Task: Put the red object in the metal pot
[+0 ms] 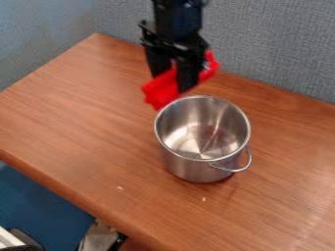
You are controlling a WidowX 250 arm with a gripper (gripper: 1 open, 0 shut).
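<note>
The metal pot (pixel 203 162) stands upright on the wooden table, its open mouth facing up and its inside empty as far as I can see. Just behind its far rim hangs the red object (pixel 160 90), gripped and tilted. My black gripper (pixel 181 78) is shut on it from above, and its fingers cover the object's middle. Red shows on both sides of the fingers. From this angle I cannot tell how high the object is above the rim.
Bare wooden table (pixel 78 118) lies to the left and right of the pot. A grey partition (pixel 275 44) runs along the back edge. The pot's wire handle (pixel 246 162) sticks out at the right.
</note>
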